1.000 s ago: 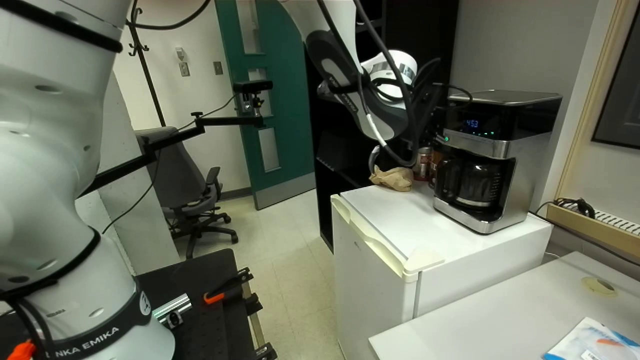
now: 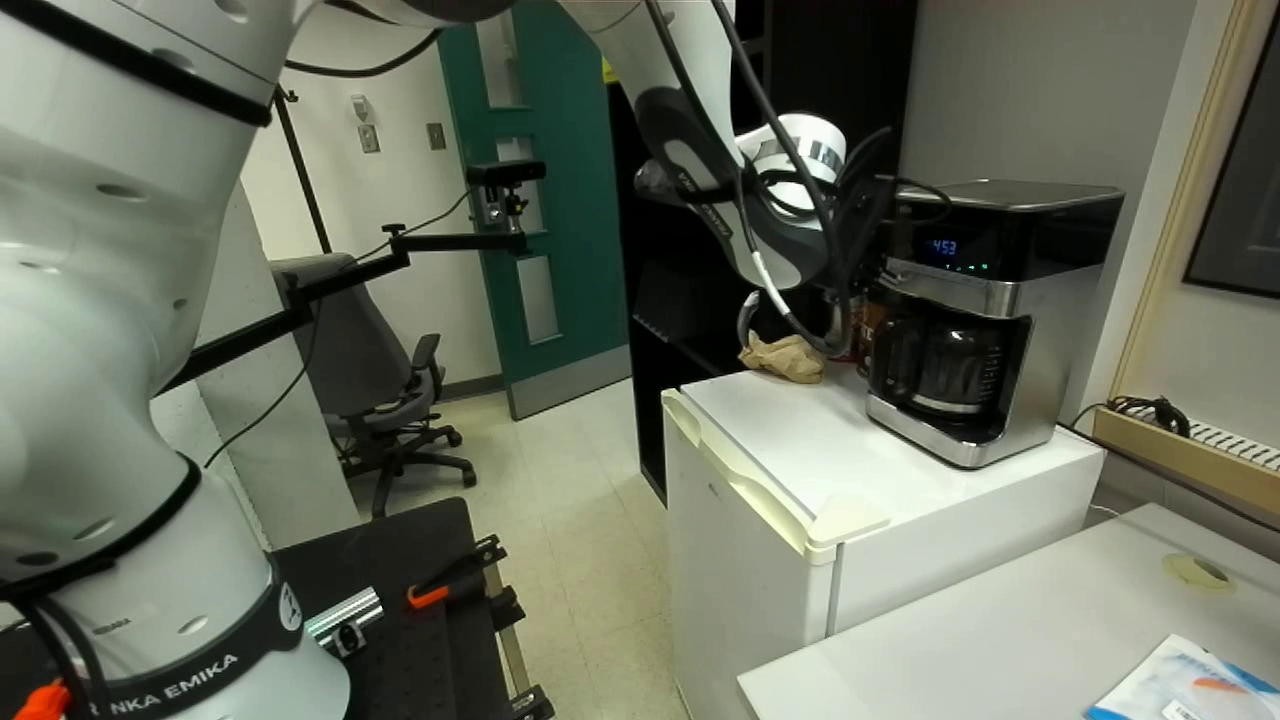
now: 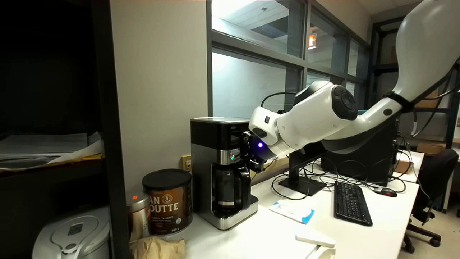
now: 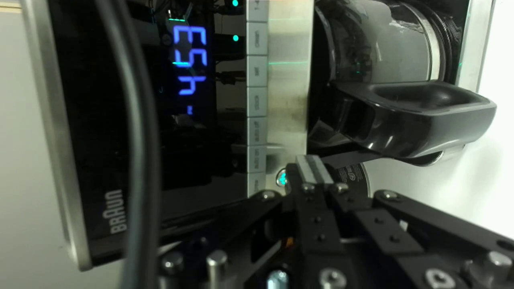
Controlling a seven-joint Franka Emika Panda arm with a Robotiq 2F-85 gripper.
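The coffee maker point(image 2: 1071, 324), black and steel with a lit blue clock, stands upright on the white fridge. Its glass carafe point(image 3: 225, 185) is seated inside, with the black handle point(image 4: 424, 115) facing out in the wrist view. A round power button point(image 4: 281, 178) glows green on the steel band. My gripper is shut, its pale fingertips together and nothing visible between them. The tips are right beside the button and partly cover its edge; whether they touch it, I cannot tell. In exterior view 1 the cables and wrist hide the fingertips.
Beside the machine stand a brown coffee can point(image 3: 167, 203) and a metal canister point(image 3: 138, 216), with a crumpled paper bag point(image 2: 782, 358) nearby. The fridge top point(image 2: 780, 432) is clear in front. A loose cable point(image 4: 137, 144) crosses the wrist view. A desk point(image 2: 996, 624) adjoins the fridge.
The arm's wrist has shifted slightly right and down, closer to the coffee maker. The green button, visible earlier in exterior view 1, is now hidden there behind the gripper.
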